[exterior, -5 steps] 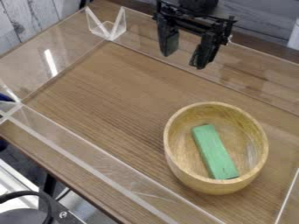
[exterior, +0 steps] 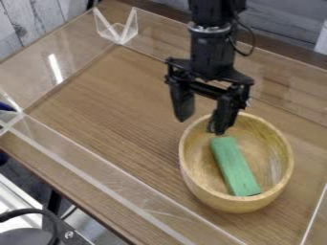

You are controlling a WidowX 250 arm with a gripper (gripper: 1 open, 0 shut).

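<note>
My black gripper (exterior: pixel 202 107) hangs over the upper rear rim of a tan bowl (exterior: pixel 198 187), open, with its two fingers spread apart. A green rectangular object (exterior: pixel 232 167) lies lengthwise inside the bowl, in front of and below the gripper, clear of the fingers.
The wooden table (exterior: pixel 90 124) has wide free room to the left. A clear angular object (exterior: pixel 115 27) stands at the back left. Part of a dark round shape (exterior: pixel 26 234) shows at the bottom-left corner.
My gripper has come down and forward from the back of the table to over the bowl's rear rim. The bowl and green object have not moved.
</note>
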